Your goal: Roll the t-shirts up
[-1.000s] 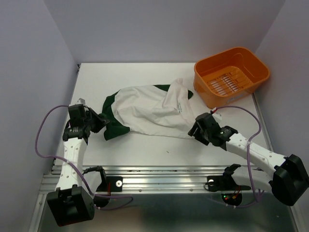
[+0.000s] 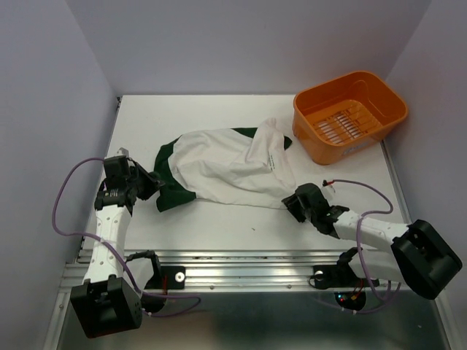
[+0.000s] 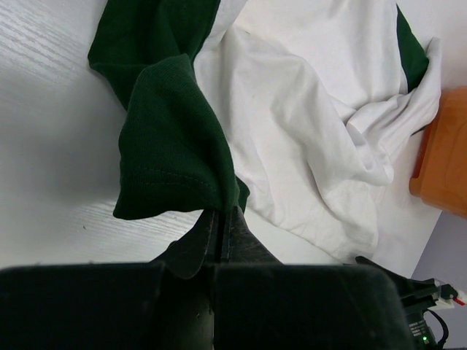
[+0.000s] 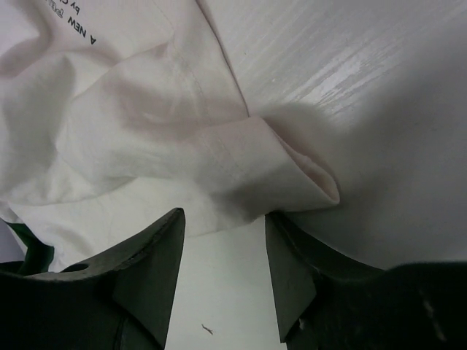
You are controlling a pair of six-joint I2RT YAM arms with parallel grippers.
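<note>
A white T-shirt (image 2: 226,164) with dark green sleeves and trim lies spread and rumpled in the middle of the white table. My left gripper (image 2: 156,182) is shut on the green sleeve (image 3: 168,146) at the shirt's left end, whose fabric is gathered above the fingers in the left wrist view. My right gripper (image 2: 290,204) is down at the shirt's lower right corner, part open. In the right wrist view its fingertips sit at the edge of a folded white hem (image 4: 255,160), with printed lettering farther up the cloth.
An orange plastic basket (image 2: 324,138) stands at the back right, close to the shirt. Bare table (image 2: 182,109) shows behind and in front of the shirt. Walls enclose the back and both sides, and a metal rail runs along the front.
My right gripper has come down and slightly toward the front, onto the shirt's lower right corner. The left gripper and the shirt look unchanged in the top view.
</note>
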